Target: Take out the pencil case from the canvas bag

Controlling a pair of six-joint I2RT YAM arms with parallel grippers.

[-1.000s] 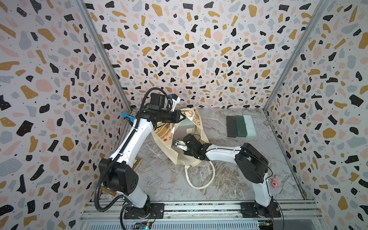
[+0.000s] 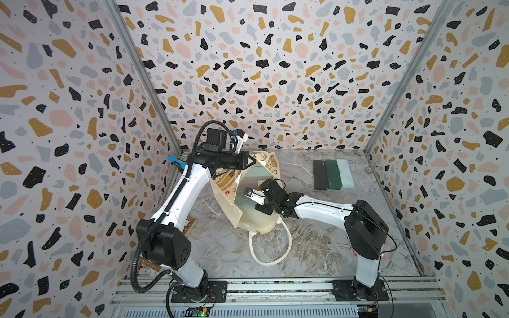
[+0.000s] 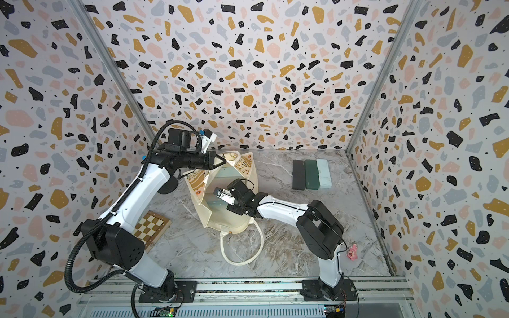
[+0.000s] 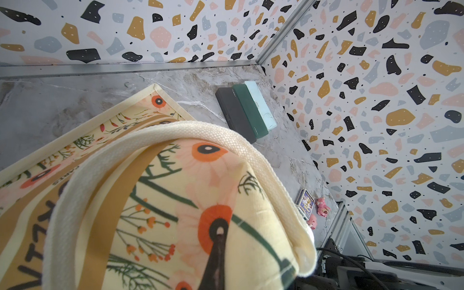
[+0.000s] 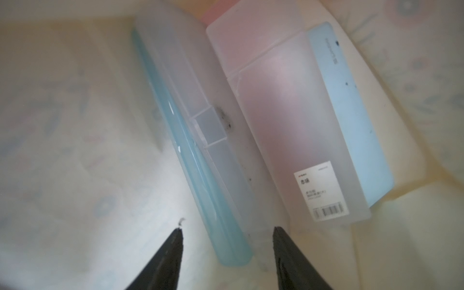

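The cream canvas bag [image 2: 253, 228] stands open in the middle of the table, its mouth facing the front. At its upper left rim my left gripper [image 2: 251, 161] is shut on the cloth; a dark finger [image 4: 212, 263] lies against the flowered fabric in the left wrist view. Inside the bag reaches my right gripper, its fingers apart with nothing gripped between them. Just past them lies a frosted, see-through pencil case [image 5: 294, 125] with a white barcode label and light blue parts. Whether the separate frosted panels belong to one case I cannot tell.
Black [image 2: 320, 175], green [image 2: 333, 175] and pale blue [image 2: 345, 173] cases lie side by side at the back right. A bag handle [image 2: 271, 262] loops onto the table in front. A chessboard [image 3: 151, 228] lies at the left, and a pink toy [image 3: 352, 251] at the right.
My right arm has shifted right, with its gripper slightly rightward and still inside the bag. The bag's front and its handle have moved a little left. The left arm looks still.
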